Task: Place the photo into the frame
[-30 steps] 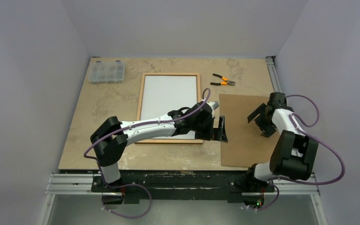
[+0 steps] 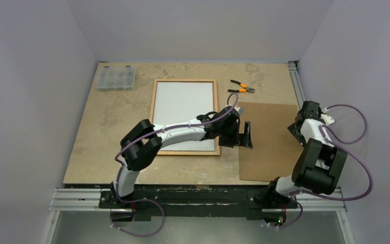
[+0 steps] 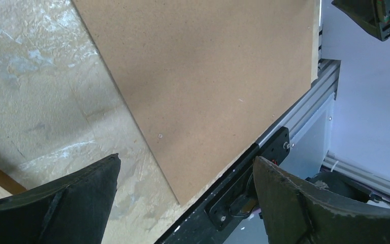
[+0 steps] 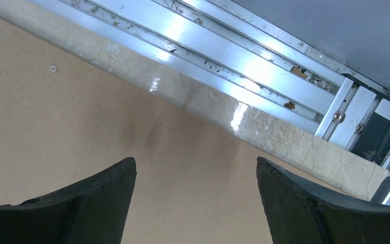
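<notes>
A light wooden frame lies on the table left of centre, and a plain white sheet fills its inside. Whether that sheet is the photo, I cannot tell. Right of the frame lies a flat brown board. My left gripper hangs above the board's left edge, open and empty; its arm covers part of the frame. At the board's right edge, my right gripper stands with its fingers well apart. Only the brown surface, the table's edge, the metal rail and the grey wall show between and beyond them.
Orange-handled pliers lie behind the board. A clear compartment box sits at the back left. Metal rail and a grey wall bound the right side. Bare table extends left of the frame.
My right gripper has moved right across the board to its right edge. My left gripper has shifted a little to the right and back. Frame and board have stayed put.
</notes>
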